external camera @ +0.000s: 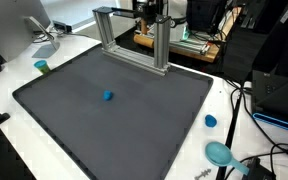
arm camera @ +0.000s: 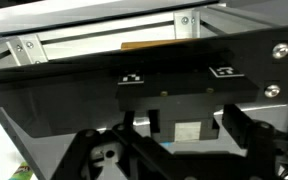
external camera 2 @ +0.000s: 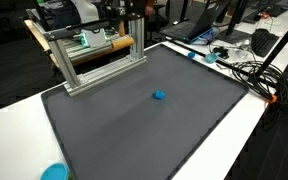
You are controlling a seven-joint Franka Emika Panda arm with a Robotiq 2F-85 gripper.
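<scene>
In the wrist view my gripper is open, its dark fingers apart at the bottom of the picture. Just ahead of it a wide black bar with screws [arm camera: 64, 92] crosses the view, and a black block [arm camera: 174, 92] juts from its middle. Below that block a small silvery piece [arm camera: 187, 131] shows between the fingers; whether it touches them cannot be made out. The exterior views put the arm up at the metal frame [external camera: 134, 56], where its fingertips are hard to see. A small blue object [external camera: 108, 96] lies alone on the dark mat [external camera: 104, 135].
On the white table right of the mat are a blue round piece [external camera: 211, 121] and a teal scoop [external camera: 221, 154], with black cables [external camera: 246, 118] close by. A green cup [external camera: 42, 67] stands at the far left. Most of the mat is bare.
</scene>
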